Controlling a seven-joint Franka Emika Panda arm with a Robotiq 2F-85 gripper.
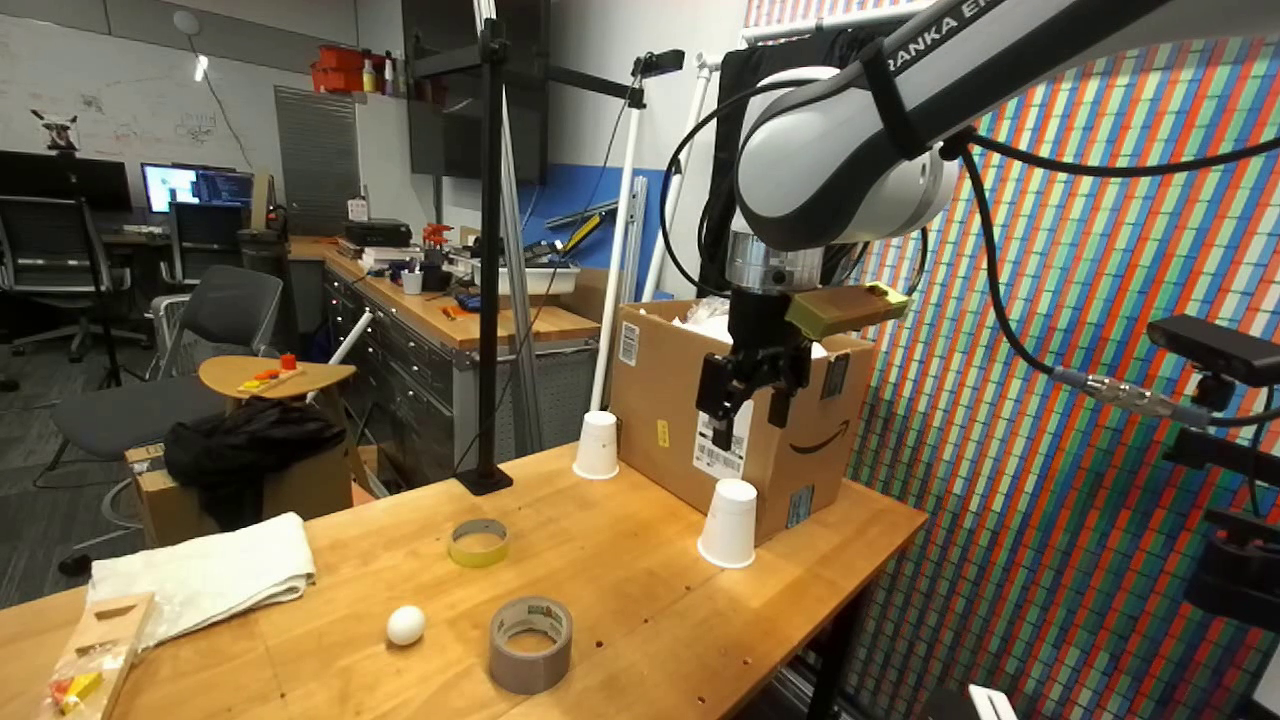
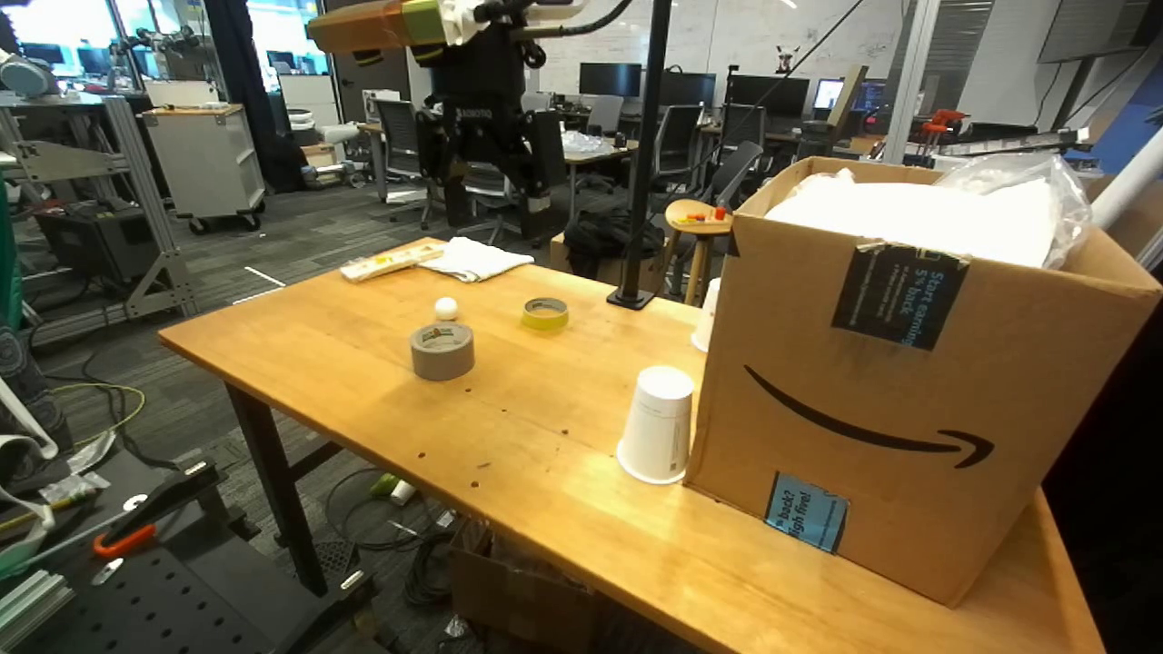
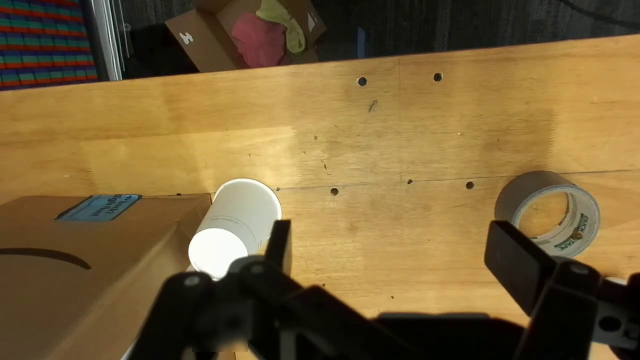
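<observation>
My gripper hangs open above the table, its fingers wide apart and only bare wood visible between them. In exterior view 1 the gripper is in front of the cardboard box, higher than the cups. One white cup stands upside down against the box's near corner. A second upside-down cup is by the box's far left side. The grey tape roll lies flat, with a white ball to its left. Behind them rests a yellow-green tape roll.
The large cardboard box, filled with white packing, takes up one table end. A black post rises from the back edge. A folded white cloth and a wooden tray occupy the opposite end. The table's middle holds the tape rolls and the ball.
</observation>
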